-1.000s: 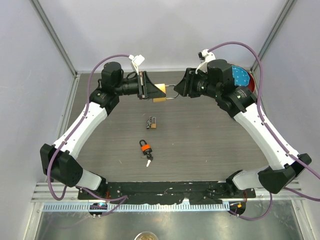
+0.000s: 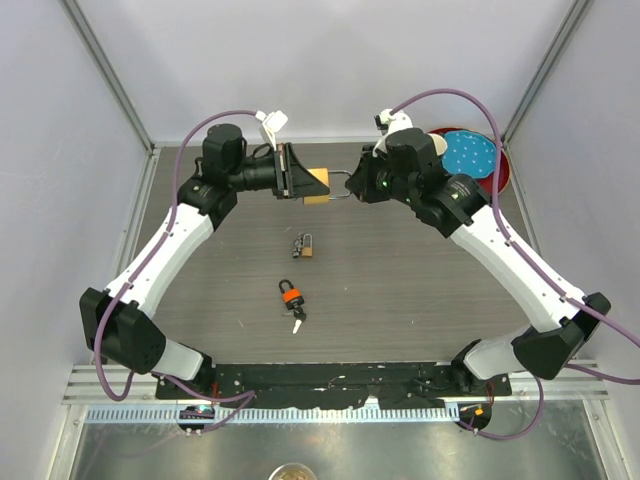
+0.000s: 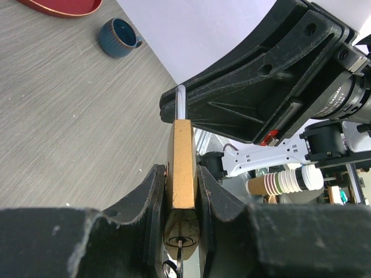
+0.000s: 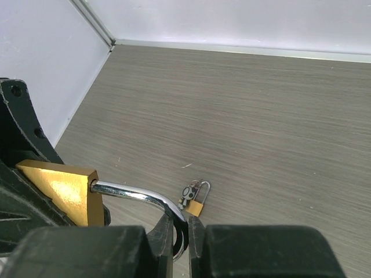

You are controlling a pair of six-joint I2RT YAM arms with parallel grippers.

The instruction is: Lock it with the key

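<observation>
A large brass padlock is held up over the table between my two arms, its steel shackle pointing right and still extended from the body. My right gripper is shut on the curved end of that shackle. In the left wrist view, the fingers of my left gripper stand close along both sides of the brass body; whether they press on it cannot be told. At the body's lower end shows a keyhole area with a thin metal piece and ring, partly hidden between the fingers.
A small padlock with a silver piece beside it lies mid-table. Nearer the front is an orange-and-black padlock with keys. A blue cup and a red plate are at the back right. The table's front right is bare.
My right gripper has come left and closed round the shackle's end, after hovering there with its fingers wider. The left arm and the padlock look unmoved.
</observation>
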